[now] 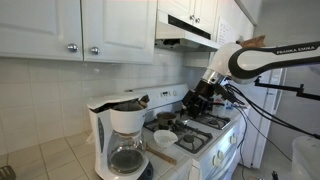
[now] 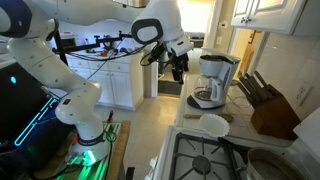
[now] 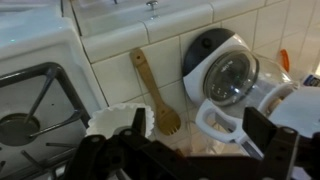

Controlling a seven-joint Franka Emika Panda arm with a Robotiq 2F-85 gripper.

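My gripper stands open in the wrist view, its dark fingers [image 3: 258,128] wide apart and nothing visible between them. In exterior view 2 the gripper [image 2: 178,74] hangs in the air, clear of the counter. Below it in the wrist view lie a white fluted bowl [image 3: 112,122] and a wooden slotted spatula [image 3: 153,84], side by side on the tiled counter. A white coffee maker [image 1: 124,122] with a glass carafe [image 1: 126,159] stands beside the bowl.
The stove [image 2: 197,158] borders the bowl, with pots [image 1: 166,137] on its burners. A knife block [image 2: 271,112] stands by the wall. White cupboards [image 1: 105,28] and a range hood [image 1: 184,32] hang overhead. Bare tiles [image 1: 40,160] lie left of the coffee maker.
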